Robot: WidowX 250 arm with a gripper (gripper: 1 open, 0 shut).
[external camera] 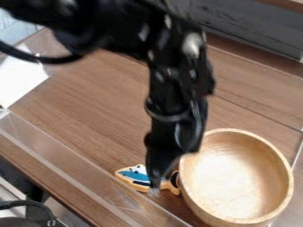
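My gripper (158, 177) points down just left of a light wooden bowl (243, 177), its tip over a small toy (135, 176) in yellow, white and blue, which looks like a fish and lies on the wooden table. The gripper looks shut, with nothing visible between its fingers; its tip is dark and somewhat blurred. The arm hides part of the toy.
The wooden table (83, 106) is mostly clear behind and left of the arm. A clear panel edge runs along the front left. A dark cable and other items sit at the lower left corner.
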